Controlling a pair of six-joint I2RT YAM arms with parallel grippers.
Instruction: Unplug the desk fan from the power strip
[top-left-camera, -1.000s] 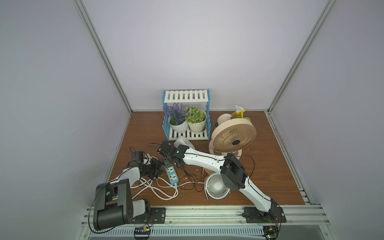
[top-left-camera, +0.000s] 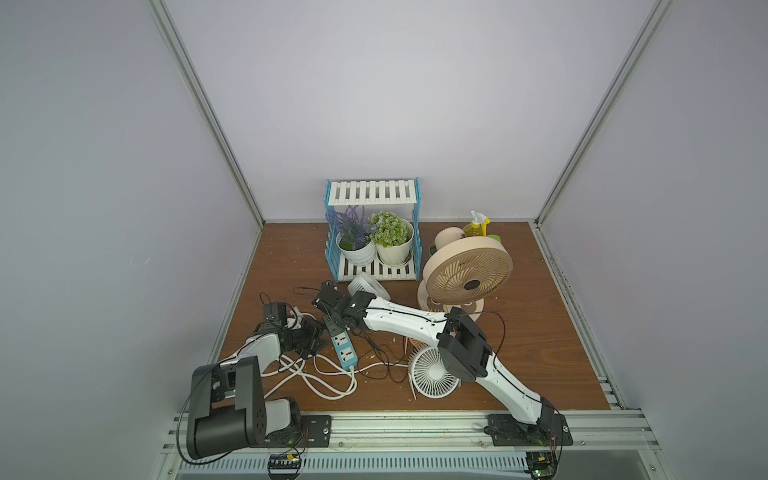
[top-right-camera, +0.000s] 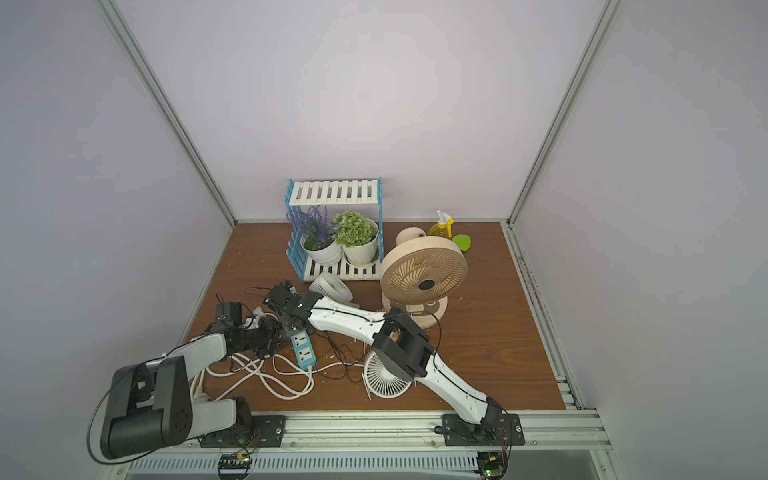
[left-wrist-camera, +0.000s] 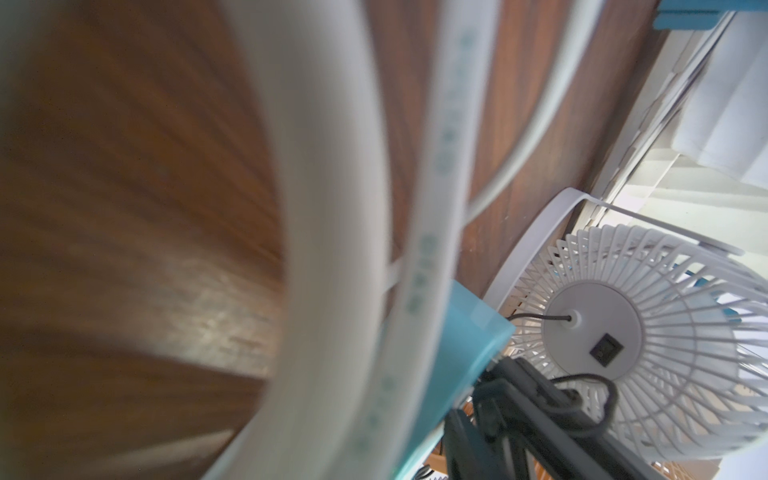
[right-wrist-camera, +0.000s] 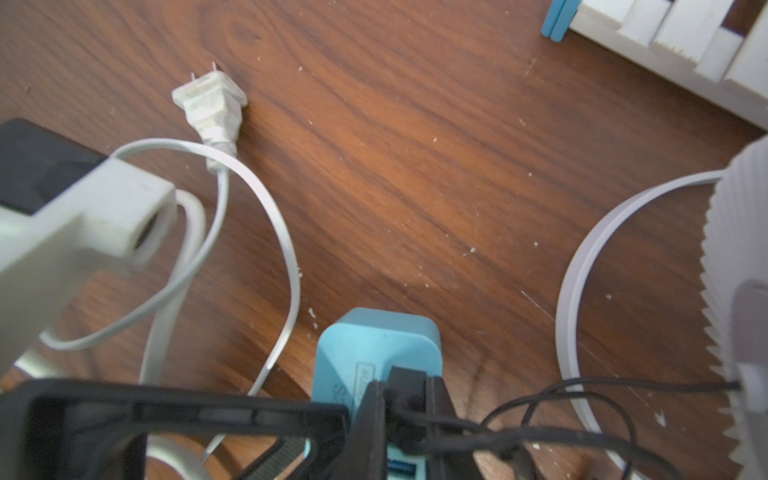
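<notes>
A light-blue power strip (top-left-camera: 344, 352) lies at the front left among white cables. My left gripper (top-left-camera: 308, 340) is low at its left side; what it holds is hidden in the top views. In the right wrist view my right gripper is shut on a black plug (right-wrist-camera: 406, 384) at the end of the strip (right-wrist-camera: 376, 336). A small white fan (left-wrist-camera: 640, 336) with a dark cord stands just behind. A loose white two-pin plug (right-wrist-camera: 209, 104) lies on the wood.
A shelf (top-left-camera: 372, 192) with potted plants stands at the back. A large beige fan (top-left-camera: 468, 272) is at the right, and another white fan (top-left-camera: 433, 372) lies at the front. The far right of the table is clear.
</notes>
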